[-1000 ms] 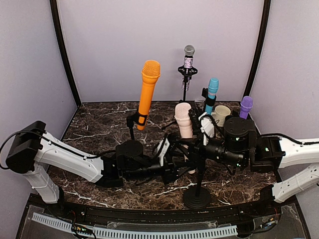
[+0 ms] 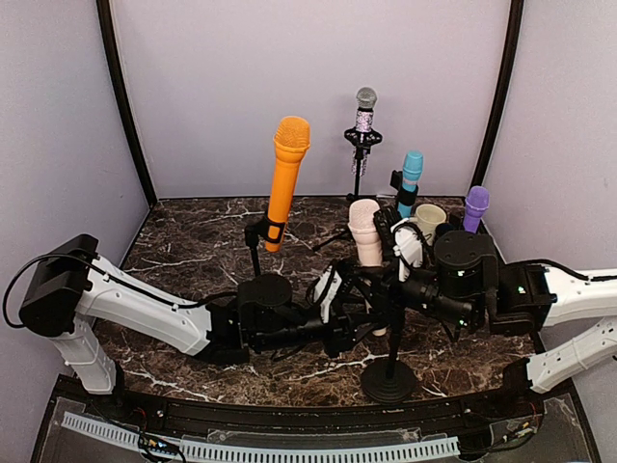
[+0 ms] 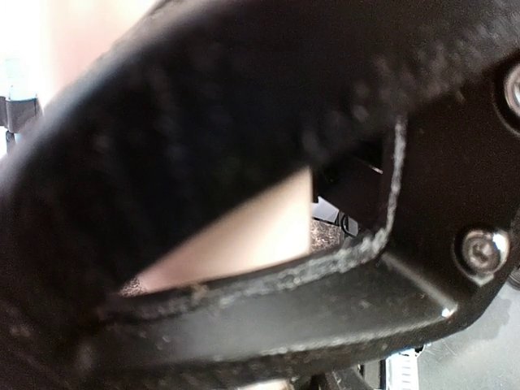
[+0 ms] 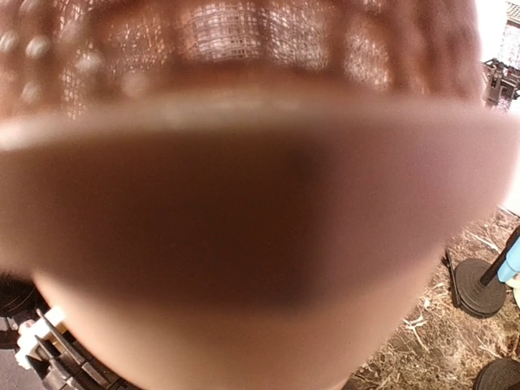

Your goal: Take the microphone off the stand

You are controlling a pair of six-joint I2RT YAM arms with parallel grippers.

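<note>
A pale pink microphone (image 2: 366, 231) stands at the front centre on a black stand with a round base (image 2: 388, 381). My left gripper (image 2: 349, 299) is shut on its lower part; in the left wrist view pink (image 3: 252, 227) shows behind the black finger. My right gripper (image 2: 390, 251) is shut on the microphone higher up, close below its head (image 4: 244, 41), which fills much of the right wrist view. The fingers are largely hidden in the top view.
An orange microphone (image 2: 286, 178) on a stand is at the left, a silver one (image 2: 364, 116) at the back, blue (image 2: 410, 174) and purple (image 2: 475, 207) ones at the right, near a cream cup (image 2: 430, 217). My left arm reaches across the left of the table.
Both grippers, the pink microphone and its stand's base have shifted slightly to the right over the last second.
</note>
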